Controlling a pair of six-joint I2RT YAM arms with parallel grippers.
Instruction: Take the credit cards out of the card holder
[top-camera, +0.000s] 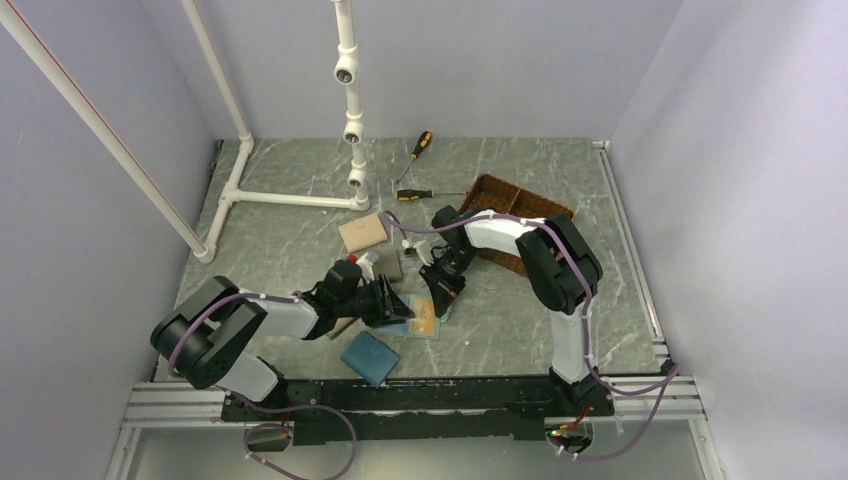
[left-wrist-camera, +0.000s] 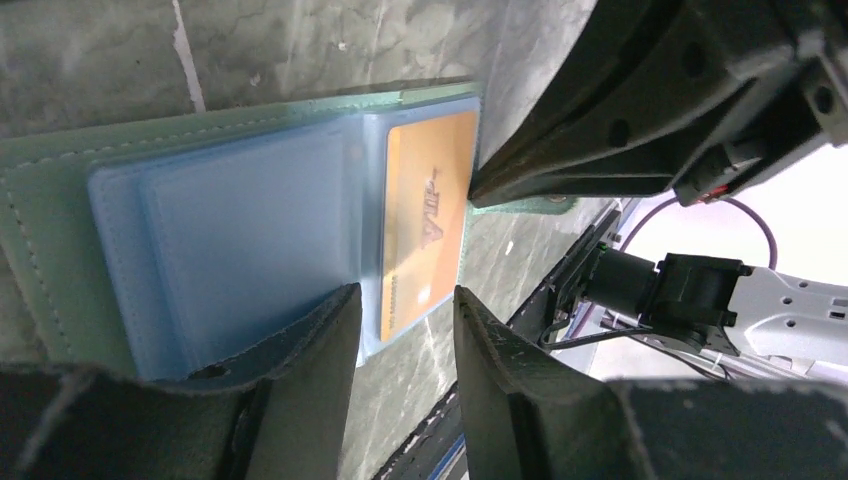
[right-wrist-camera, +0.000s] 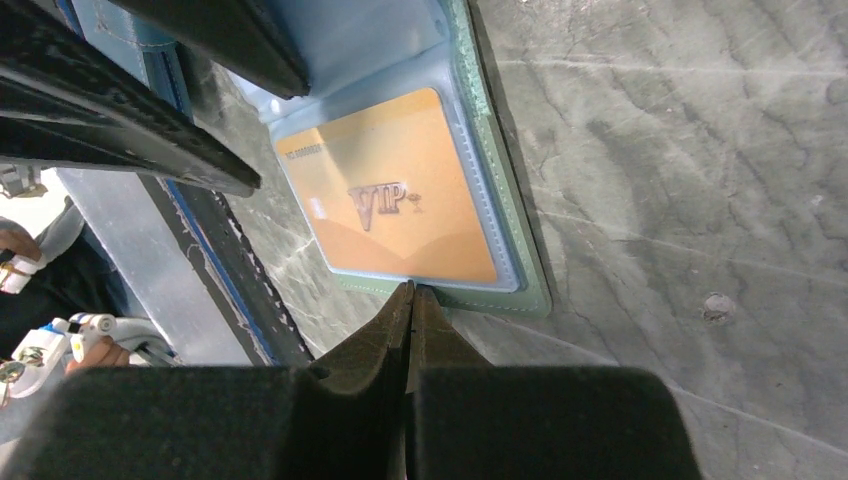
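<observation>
An open card holder with light blue sleeves and a green cover (right-wrist-camera: 510, 302) lies on the table beneath both grippers. An orange VIP card sits in its end sleeve, also seen from the right wrist view as the orange card (right-wrist-camera: 390, 190). My left gripper hovers over the holder with its fingertips apart, beside that card's sleeve, nothing seen between them. My right gripper is shut, its tips at the holder's edge just beside the card, nothing visible between them.
A closed blue holder (top-camera: 370, 358) lies at the front. Tan and grey holders (top-camera: 362, 232) lie behind the grippers. Two screwdrivers (top-camera: 414, 195) and a wicker basket (top-camera: 530, 203) stand farther back. The right front of the table is clear.
</observation>
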